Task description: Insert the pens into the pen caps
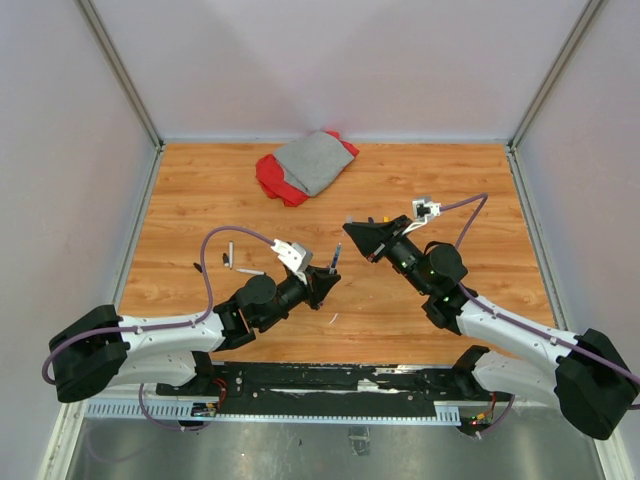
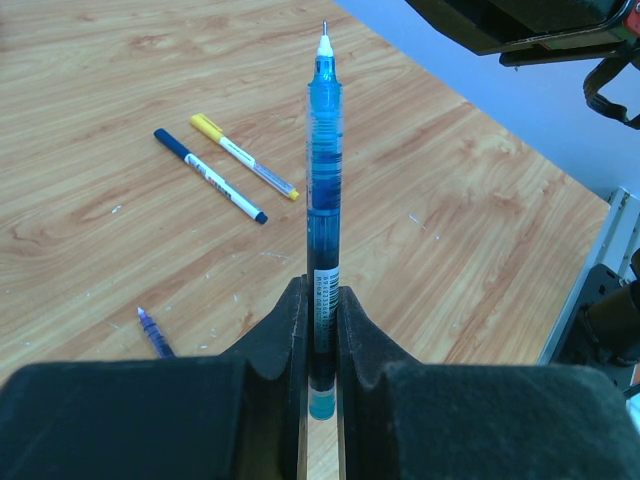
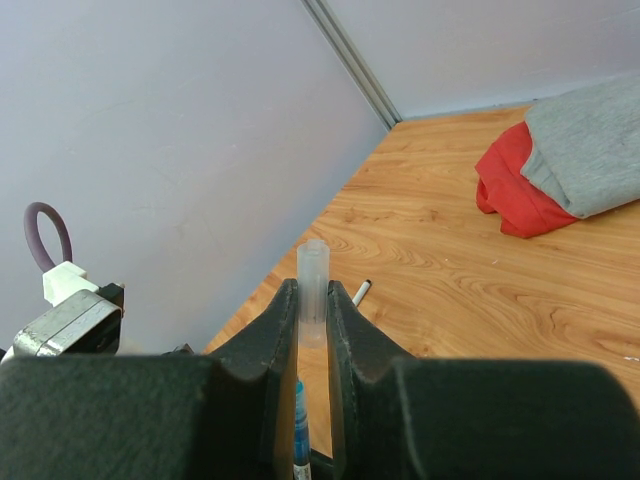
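Observation:
A blue pen stands upright in my left gripper, which is shut on its lower barrel; the tip points up, bare of any cap. In the top view my left gripper sits near the table's middle. A clear pen cap is between the fingertips of my right gripper, which appear to touch its sides. Seen from the top, the right gripper is a little up and right of the blue pen. Pen tip and cap are apart.
A dark blue marker and a yellow marker lie on the table, with a short blue piece nearby. Several pens and caps, among them a white pen, lie at left. Folded grey cloth rests on red cloth at the back.

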